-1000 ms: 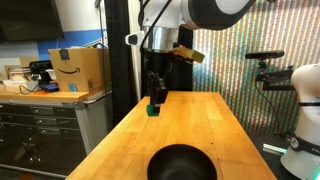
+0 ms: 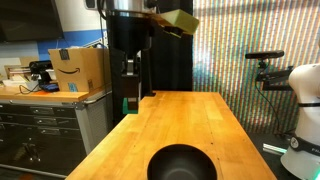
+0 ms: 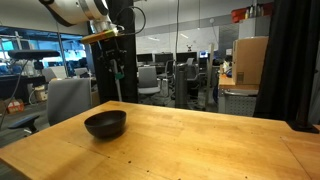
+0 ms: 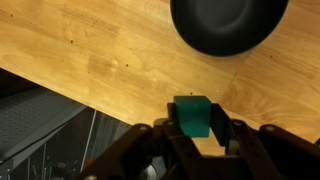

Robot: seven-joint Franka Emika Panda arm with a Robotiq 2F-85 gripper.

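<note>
A green block [image 4: 194,115] is pinched between the fingertips of my gripper, which is shut on it. In exterior view 1 the green block [image 2: 131,104] hangs below the gripper [image 2: 131,84], above the table's left part. The black bowl [image 2: 181,163] stands on the wooden table, lower and to the right of the block. Exterior view 2 has the gripper [image 3: 116,70] raised above and behind the bowl [image 3: 105,124]. From the wrist, the bowl [image 4: 228,18] appears at the top, apart from the block, and looks empty where visible.
The wooden table [image 3: 210,140] is clear around the bowl. Beside its edge are dark drawers [image 2: 42,135] with a cardboard box [image 2: 80,69] on top. Another arm [image 2: 300,150] stands at the right. A grey chair [image 3: 70,100] is behind the table.
In exterior view 1 the arm has moved left and somewhat upward overall, carrying the green block away from above the bowl's left side. The bowl has stayed put.
</note>
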